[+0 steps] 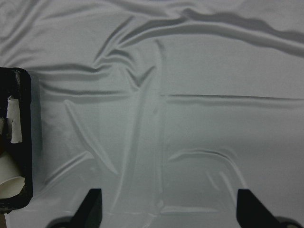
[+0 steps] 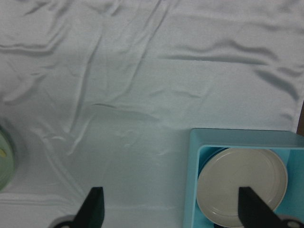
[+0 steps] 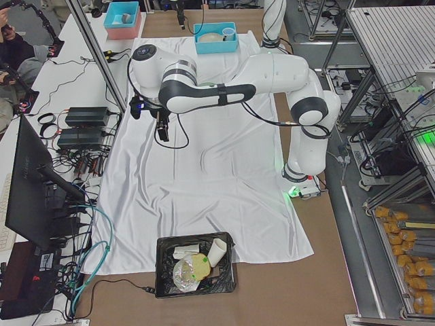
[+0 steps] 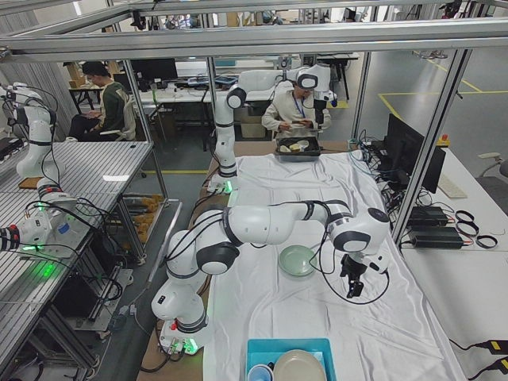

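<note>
My left gripper [image 3: 162, 133] hangs open and empty above the white cloth, with the black bin [image 1: 27, 142] at the left of its wrist view. The bin holds white cups or paper, crumpled wrap and a yellow item. My right gripper [image 4: 354, 286] is open and empty over the cloth. In its wrist view, a blue container [image 2: 237, 137] with a beige plate [image 2: 228, 175] lies at lower right; a green plate [image 2: 5, 166] shows at the left edge. The blue container also holds a cup [image 4: 259, 375].
A monitor [image 3: 27, 190], black boxes and cables crowd the side table. Metal posts [image 4: 432, 135] flank the cloth. People [image 4: 290, 111] sit beyond the far end. The cloth's middle is mostly clear, apart from the green plate.
</note>
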